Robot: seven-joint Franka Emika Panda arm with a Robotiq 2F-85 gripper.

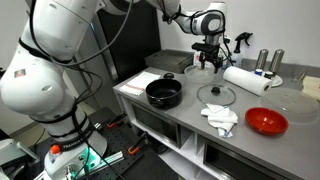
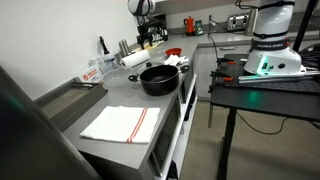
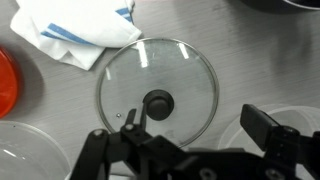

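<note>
My gripper [image 1: 212, 54] hangs above the back of the counter, its fingers spread and nothing between them. In the wrist view a round glass lid [image 3: 130, 75] with a black knob [image 3: 158, 104] lies flat on the counter below, the knob showing between the fingers, nearer the left one. A gap separates gripper and lid in exterior view 1, where the lid [image 1: 214, 96] rests right of the black pot [image 1: 164, 93]. The pot stands uncovered, and its rim [image 3: 290, 3] just enters the wrist view's top right corner.
A folded white towel [image 1: 221, 116] lies in front of the lid, and a red bowl [image 1: 267, 122] to the right of it. Clear bowls [image 1: 200, 77] and a paper roll [image 1: 247, 81] stand behind it. A white cloth with red stripes [image 2: 122, 122] covers the counter in front of the pot in exterior view 2.
</note>
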